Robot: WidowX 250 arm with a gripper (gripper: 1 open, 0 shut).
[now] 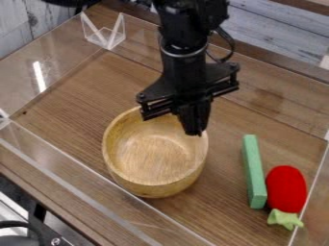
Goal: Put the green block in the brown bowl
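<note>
The long green block (pixel 255 173) lies flat on the table to the right of the bowl, close beside a red object. A wide tan-brown bowl (pixel 156 184) stands at the front middle, and its visible inside is empty. Over the bowl's far rim hangs my black gripper (pixel 190 125), above and to the left of the green block and well apart from it. Its fingers are shut with no block between them. The arm hides part of the table behind the bowl.
A red object with a pale green end (pixel 287 190) touches or nearly touches the block's right side. A clear plastic holder (pixel 104 33) stands at the back left. Bare table (pixel 71 101) stretches left of the bowl.
</note>
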